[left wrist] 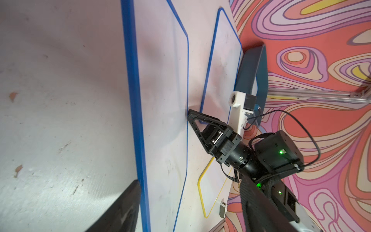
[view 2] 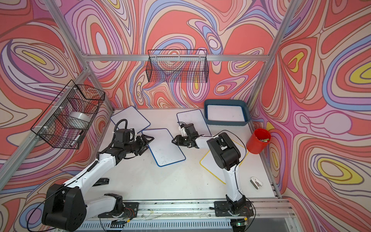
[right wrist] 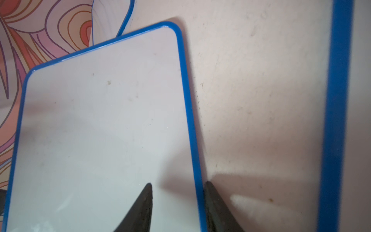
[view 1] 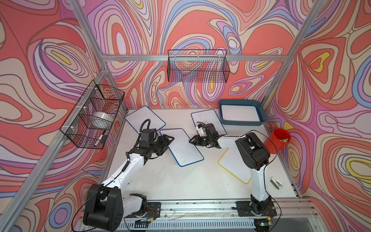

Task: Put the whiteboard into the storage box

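A blue-edged whiteboard lies flat in the middle of the table, between my two grippers. My left gripper stands open by its left edge, the blue rim passing near one blurred finger. On the opposite side, my right gripper is open over the right edge. One of its fingers is above the white face and the other is just outside the blue rim; whether they touch it, I cannot tell. The teal storage box stands at the back right, open at the top, with a pale floor.
Other blue-edged boards lie at the back left and beside the box. A yellow-edged board sits front right, partly under my right arm. A red bucket and a white stapler-like object are at the right. The front middle is clear.
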